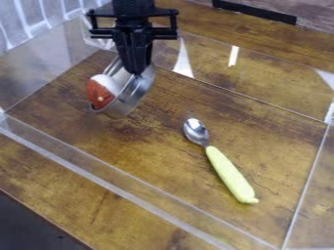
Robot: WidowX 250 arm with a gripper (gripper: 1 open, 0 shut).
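Observation:
My black gripper (pixel 135 61) reaches down from the top left of the camera view, over a tilted metal cup (pixel 131 96) with a red and white round object (pixel 102 91) at its left side. The fingertips are at the cup's upper part; whether they touch it is unclear. The fingers look close together. A spoon (pixel 222 168) with a pale yellow-green handle lies on the wooden surface at right.
Clear low walls (pixel 156 205) enclose the wooden work area (pixel 92 156). The middle and lower left of the area are bare.

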